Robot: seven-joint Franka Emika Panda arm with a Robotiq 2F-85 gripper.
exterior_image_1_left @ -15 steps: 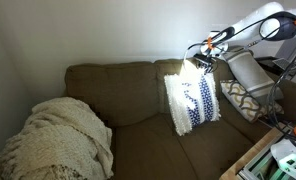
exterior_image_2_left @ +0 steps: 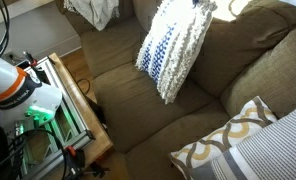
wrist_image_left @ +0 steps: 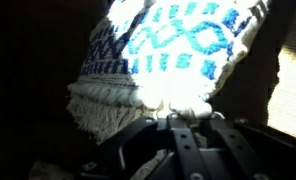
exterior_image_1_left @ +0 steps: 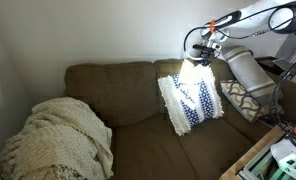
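Note:
A white pillow (exterior_image_1_left: 191,98) with blue woven patterns and fringed edges stands tilted in front of the sofa's backrest. My gripper (exterior_image_1_left: 203,61) is at its top edge, shut on the fabric. In the wrist view, the pillow's fringed edge (wrist_image_left: 168,97) runs right into the gripper, and bright glare hides the exact pinch. Exterior view 2 shows the pillow (exterior_image_2_left: 172,48) upright, its top cut off by the frame. Whether its lower corner touches the seat I cannot tell.
The brown sofa (exterior_image_1_left: 123,140) has a clear middle seat. A cream knit blanket (exterior_image_1_left: 58,140) covers its left end. At the right are a grey striped pillow (exterior_image_2_left: 273,150) and a yellow-patterned pillow (exterior_image_2_left: 226,132). A wooden table edge (exterior_image_2_left: 83,110) lies near the arm's base.
My gripper has shifted a little to the left, carrying the pillow's top with it. The pillow's left edge now reaches farther left, and its tilt has changed slightly.

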